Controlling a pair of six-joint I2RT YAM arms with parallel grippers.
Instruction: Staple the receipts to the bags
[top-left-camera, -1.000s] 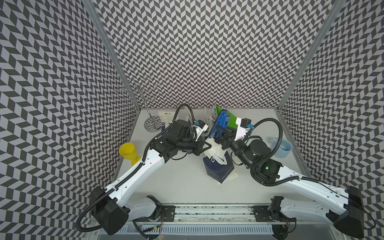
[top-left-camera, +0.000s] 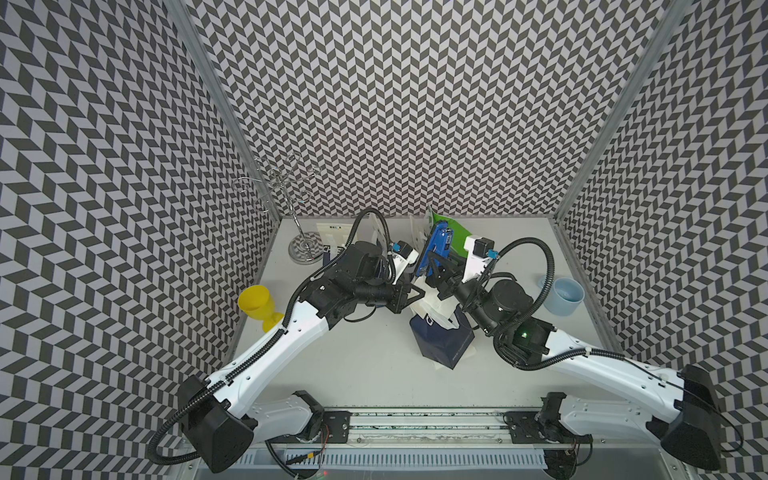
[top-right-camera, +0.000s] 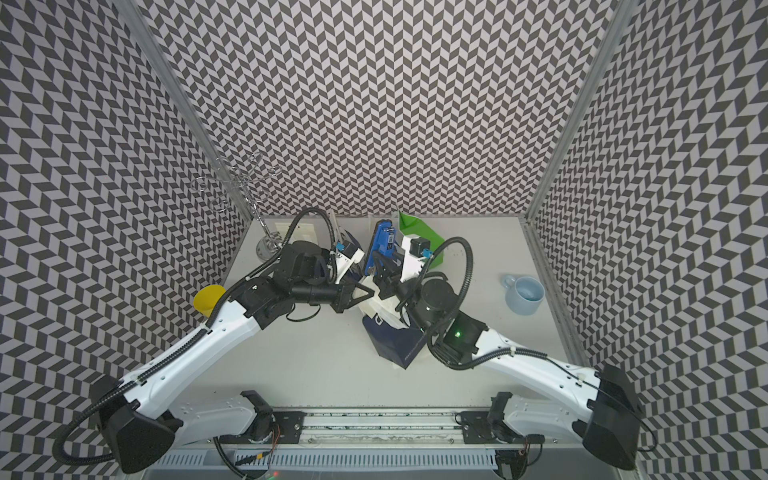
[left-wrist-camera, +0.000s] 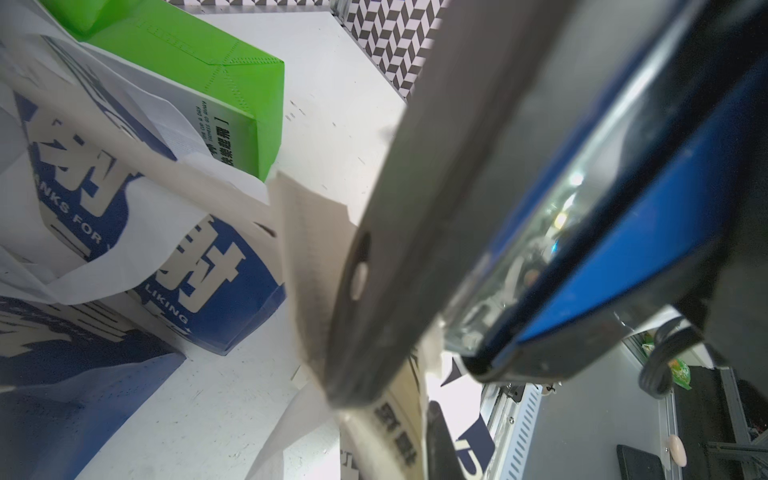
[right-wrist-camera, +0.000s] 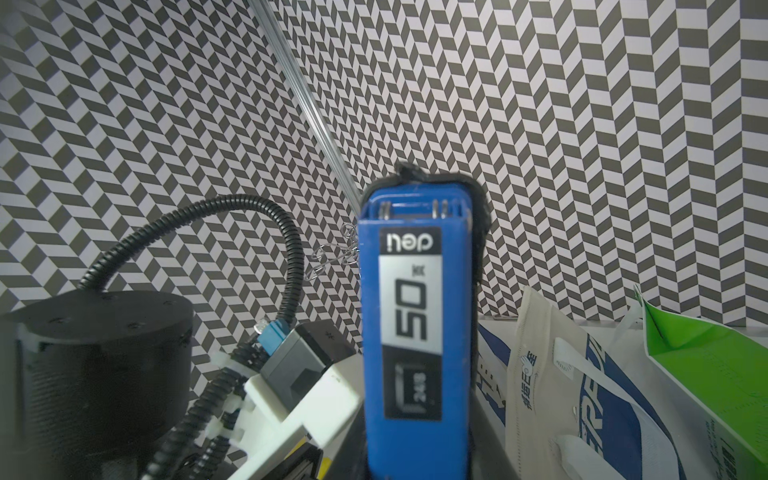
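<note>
My right gripper (top-left-camera: 438, 274) is shut on the blue stapler (right-wrist-camera: 412, 336), which stands steeply with its mouth downward. Below it, a navy bag (top-left-camera: 444, 342) with a pale upper part tilts on the table. In the left wrist view, the stapler's grey base (left-wrist-camera: 432, 184) and blue upper arm (left-wrist-camera: 632, 264) loom large. Pale material shows at the lower end of the gap between them. My left gripper (top-left-camera: 422, 293) is shut, its tips at the bag's upper edge. Whether the edge is pinched between them is hidden. No receipt can be told apart from the bag's pale top.
Behind the stapler stand a green bag (left-wrist-camera: 216, 64) and blue-and-white printed bags (left-wrist-camera: 200, 264). A yellow cup (top-left-camera: 256, 302) and a wire rack (top-left-camera: 305, 247) are at the left; a light-blue mug (top-left-camera: 565, 297) is at the right. The front table area is clear.
My right arm has shifted slightly to the left with the stapler. The navy bag's body has swung a little to the right. My left gripper has barely moved.
</note>
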